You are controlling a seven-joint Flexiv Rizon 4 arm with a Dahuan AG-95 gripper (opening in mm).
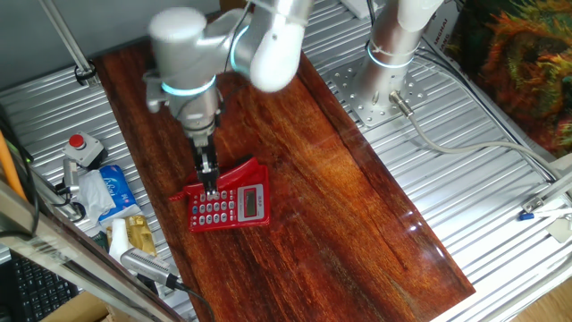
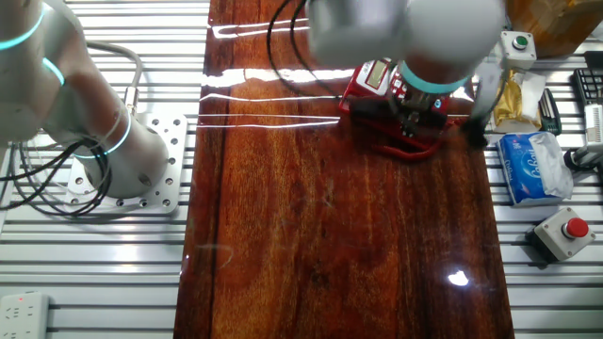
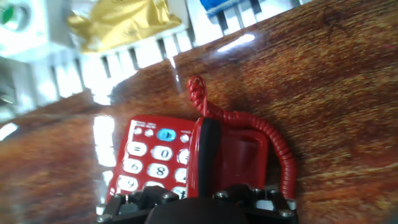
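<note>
A red desk telephone (image 1: 251, 206) with a grey keypad and a small display lies on the wooden table. Its red handset (image 3: 194, 158) rests across the body, with the coiled red cord (image 3: 287, 163) curling around one side in the wrist view. My gripper (image 1: 210, 191) points down over the phone, its tips close to the handset and the upper keys. The wrist view has the fingers spread apart at the bottom edge, one toward each side of the handset, so the gripper looks open. Contact with the phone cannot be made out. In exterior view 2 the arm covers much of the phone (image 2: 376, 75).
Along the table's side lie a red-button box (image 1: 84, 149), a blue and white tissue pack (image 1: 117, 192), a gold packet (image 1: 140, 234) and a white-and-grey tool (image 1: 147, 265). The wooden table (image 1: 349, 241) is bare beyond the phone.
</note>
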